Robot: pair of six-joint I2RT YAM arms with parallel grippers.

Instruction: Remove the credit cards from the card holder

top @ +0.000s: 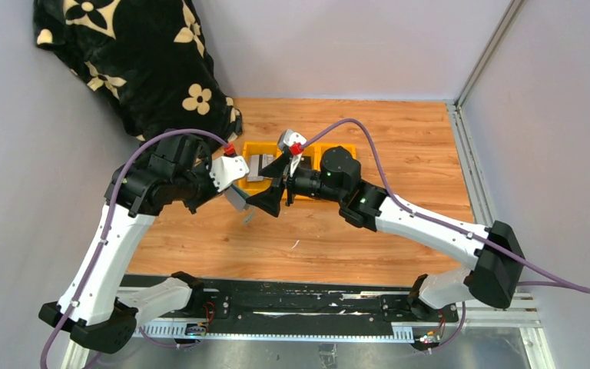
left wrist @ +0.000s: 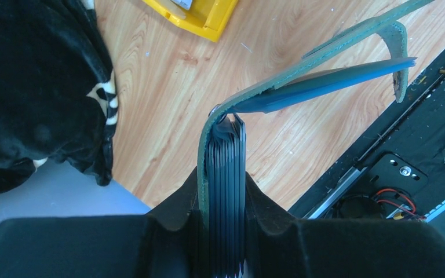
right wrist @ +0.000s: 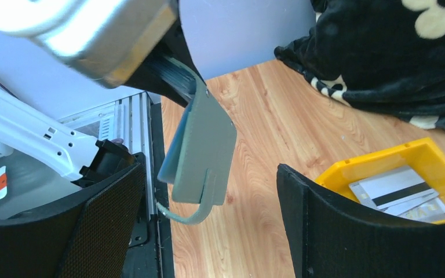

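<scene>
A grey-green card holder (left wrist: 255, 90) hangs from my left gripper, which is shut on its pleated pocket stack. In the left wrist view its cover flap and strap splay off to the right, with a bluish sleeve (left wrist: 330, 84) below the flap. The right wrist view shows the holder (right wrist: 208, 145) tilted downward, left of centre between my right fingers but farther off. My right gripper is open, its fingers apart and not seen touching the holder. Several cards (right wrist: 397, 191) lie in a yellow tray (right wrist: 376, 159). Whether cards remain inside the holder cannot be seen.
The yellow tray (top: 261, 191) has several compartments and stands behind the grippers, partly covered by the right arm. A black patterned cushion (top: 146, 69) fills the back left. The front and right of the wooden table (top: 353, 250) are clear.
</scene>
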